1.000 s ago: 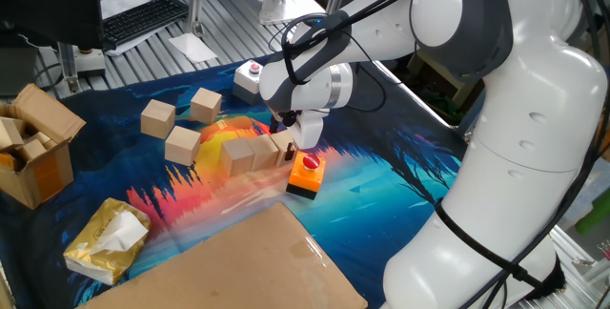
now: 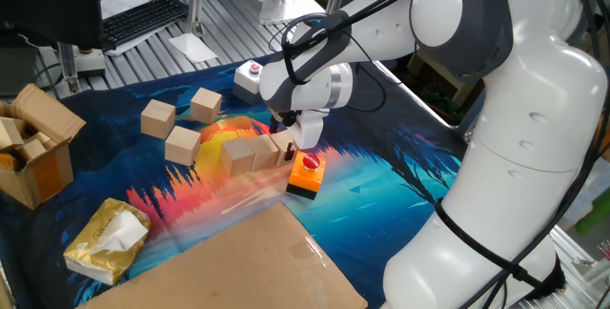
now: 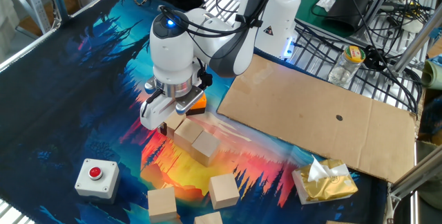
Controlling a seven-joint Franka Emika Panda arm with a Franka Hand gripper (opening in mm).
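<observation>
Three wooden blocks stand touching in a row on the colourful mat. In exterior view 1 they are the left block (image 2: 236, 158), the middle block (image 2: 264, 153) and the end block (image 2: 282, 145). My gripper (image 2: 283, 139) is down at the end block, pointing at the mat. One dark fingertip (image 2: 290, 154) shows against the block's near side. From exterior view 2, a dark finger (image 3: 164, 128) sits beside the same end block (image 3: 175, 122), whose upper part is hidden by the hand. Whether the fingers press on it cannot be told.
An orange box with a red button (image 2: 306, 174) stands close beside the gripper. Three loose blocks, one a cube (image 2: 182, 145), lie left of the row. A white button box (image 3: 97, 180), tissue pack (image 2: 109, 240), open carton (image 2: 36, 156) and cardboard sheet (image 2: 238, 266) surround the area.
</observation>
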